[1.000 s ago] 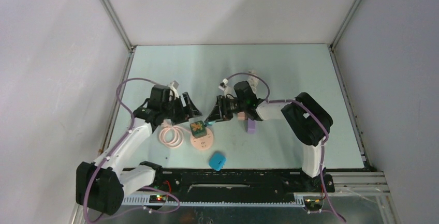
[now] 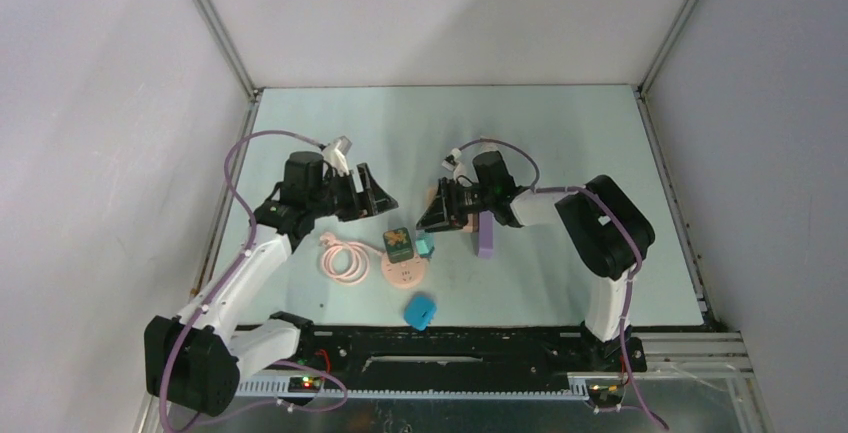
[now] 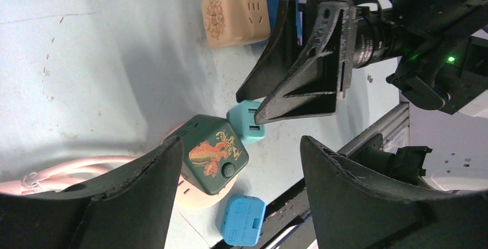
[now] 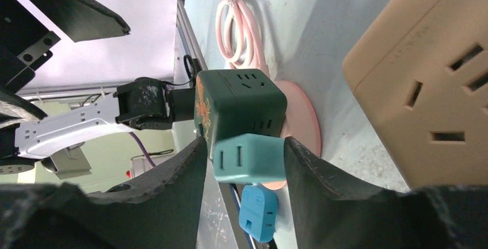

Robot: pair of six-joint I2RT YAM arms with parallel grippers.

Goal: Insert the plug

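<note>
The green cube plug [image 3: 210,154] with an orange figure rests on the round pink socket [image 2: 404,273]. A small mint block [image 3: 247,121] touches its right side. My right gripper is around the mint block, which is between or just beyond its fingertips; whether it grips it is unclear. In the top view it is right of and above the green cube. My left gripper stands open above and left of the cube, nothing between its fingers.
A coiled pink cable [image 2: 345,261] lies left of the socket. A blue block [image 2: 420,311] sits near the front edge. A beige block [image 3: 236,18] and a purple block [image 2: 485,238] are to the right. The back of the table is largely clear.
Both arms have moved back and right, the left away from the cube. The green cube, socket and mint block have shifted rightward.
</note>
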